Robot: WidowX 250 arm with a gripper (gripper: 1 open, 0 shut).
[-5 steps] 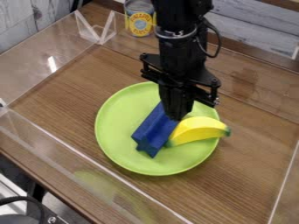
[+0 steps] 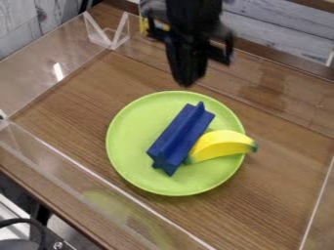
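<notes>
A green plate (image 2: 141,137) lies on the wooden table. On it a blue oblong block (image 2: 178,137) rests diagonally, with a yellow banana (image 2: 221,146) touching or close beside it on the right. The black gripper (image 2: 189,61) is raised above the back of the plate, blurred, apart from both items. Whether it is open or shut is unclear.
The wooden table (image 2: 72,117) has free room to the left and right of the plate. Clear plastic walls edge the table at the left and front. A clear rack-like piece (image 2: 107,29) stands at the back left.
The gripper has risen up and back from over the blue block and is blurred. The block and banana stay on the plate.
</notes>
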